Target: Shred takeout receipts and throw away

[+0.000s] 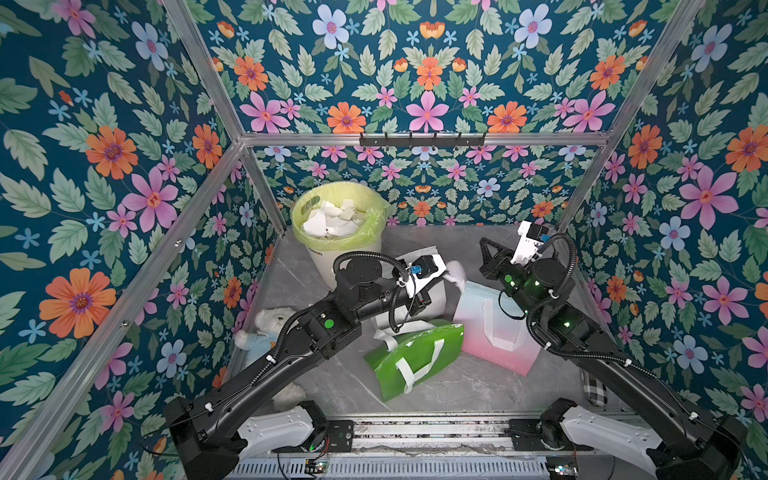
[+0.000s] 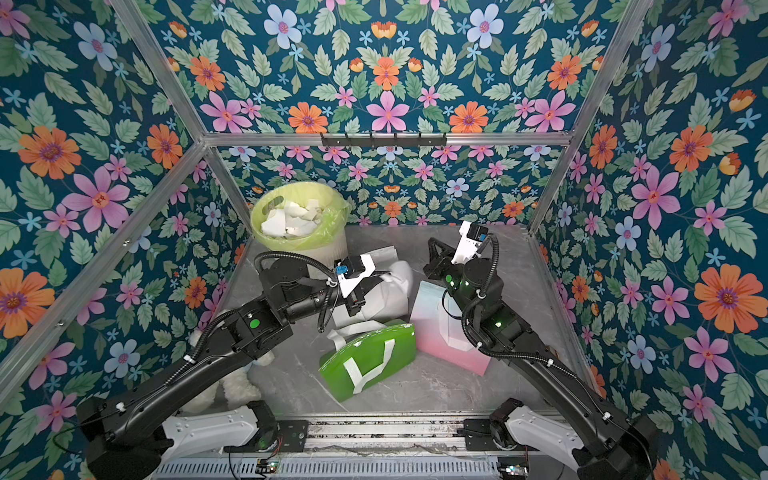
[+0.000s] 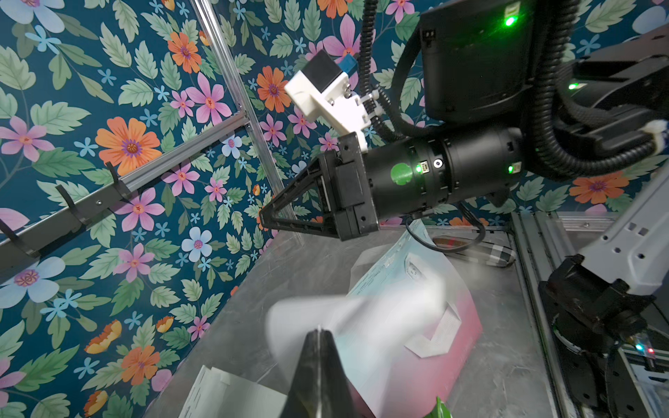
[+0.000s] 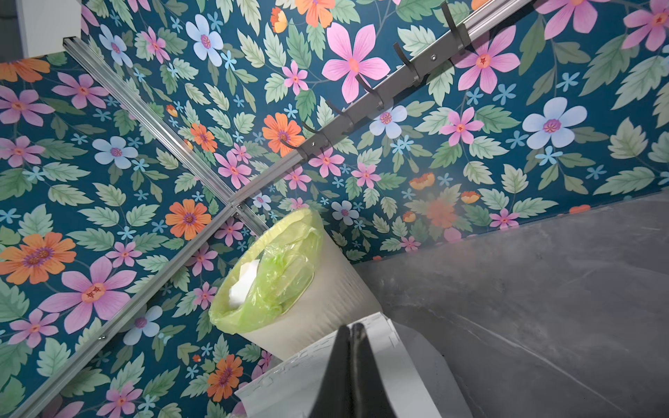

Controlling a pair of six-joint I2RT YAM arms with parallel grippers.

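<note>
A piece of white receipt paper (image 3: pixel 369 313), blurred by motion, hangs from the tips of my left gripper, which is shut on it. Seen from above, that paper (image 1: pixel 455 273) extends just past the left fingertips, over the middle of the floor. My right gripper (image 1: pixel 483 242) is shut, with no paper showing between its fingers; it stands apart, to the right and farther back. The waste bin (image 4: pixel 341 292), lined with a yellow-green bag, is at the back left. White paper scraps (image 1: pixel 334 219) fill its top.
A white bag (image 2: pixel 382 297) lies under the left gripper. The green bag (image 1: pixel 416 364) and the blue-pink bag (image 1: pixel 512 352) lie in front. A plush toy (image 1: pixel 274 321) sits at left, partly behind the arm. The back right floor (image 4: pixel 543 299) is clear.
</note>
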